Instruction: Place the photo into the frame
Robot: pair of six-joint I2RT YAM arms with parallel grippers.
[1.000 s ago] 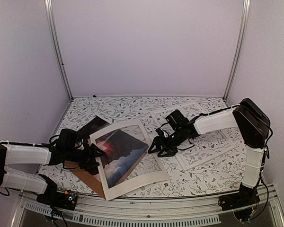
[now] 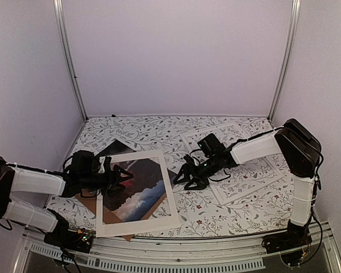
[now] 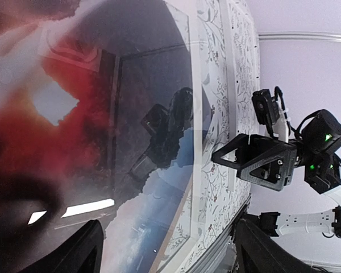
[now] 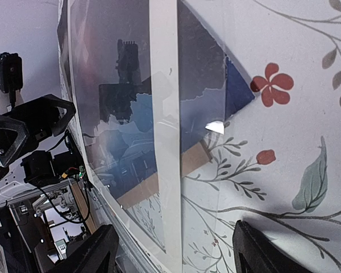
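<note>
A photo (image 2: 137, 190) with dark, red and blue sky lies askew on a brown backing, with a white-bordered clear sheet (image 2: 133, 229) over it. My left gripper (image 2: 115, 177) is over the sheet's left side; its spread fingers in the left wrist view show nothing held between them. My right gripper (image 2: 190, 177) stands just right of the sheet's right edge, its fingers spread over the table cloth in the right wrist view, empty.
A pale frame (image 2: 247, 190) lies at the right rear under the right arm. The flowered table (image 2: 119, 128) is clear at the back left; its metal front edge runs just below the sheet.
The white-bordered sheet has shifted left and lies flatter over the photo. My left gripper has moved slightly up; the right has hardly moved.
</note>
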